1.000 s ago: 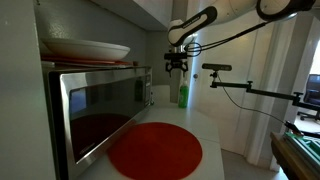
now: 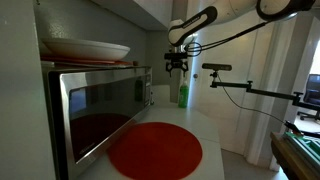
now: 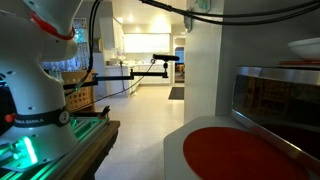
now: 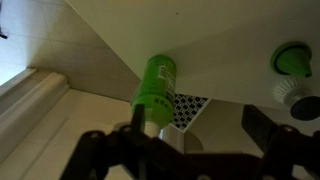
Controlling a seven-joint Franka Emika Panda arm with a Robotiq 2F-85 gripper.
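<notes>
Far along the counter in exterior view 1, my gripper (image 2: 176,66) hangs in the air, pointing down, above and slightly left of a green bottle (image 2: 183,96). From the wrist view, my gripper is open, its two dark fingers wide apart with nothing held between them. A green bottle (image 4: 158,82) lies beyond the left finger, its lower part close to that fingertip in the picture. A green cone-shaped item and a pale, dark-ended one appear past the right finger. Exterior view 2 does not show the gripper.
A red round mat (image 2: 155,150) covers the near counter. Beside it stands a microwave (image 2: 100,105) with a white bowl (image 2: 85,50) on top. Overhead cabinets (image 2: 110,20) limit room above. Bare counter (image 2: 200,120) shows between mat and bottle.
</notes>
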